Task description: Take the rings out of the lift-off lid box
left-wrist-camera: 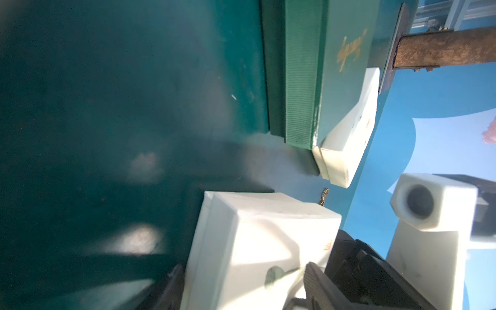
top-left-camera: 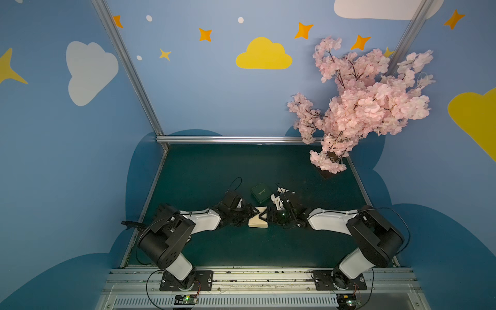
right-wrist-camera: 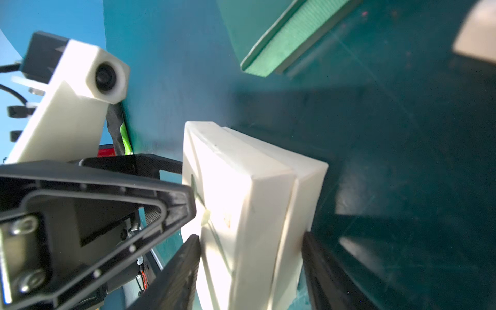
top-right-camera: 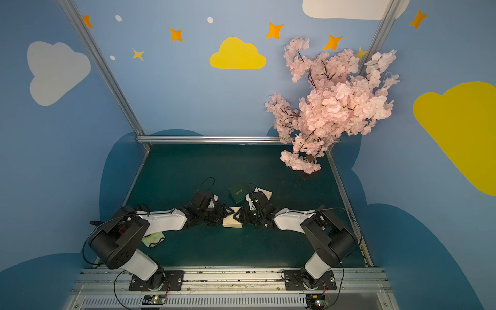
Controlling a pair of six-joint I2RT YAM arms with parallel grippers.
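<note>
A cream-white lidded box lies on the dark green table between my two grippers. In the right wrist view, a seam runs round the box between lid and base, so it looks closed; no rings show. My left gripper stands part open over the box's left end, one finger at its side and the other by its top face. From the right, my right gripper straddles the box with its fingers apart, one by the top and one by the underside edge. Whether the fingers touch the box, I cannot tell.
Just behind stands a dark green box with gold lettering. A second white box is beside it. Pink blossom branches rise at the back right. A pale green item lies near the left arm. The middle of the table's front is clear.
</note>
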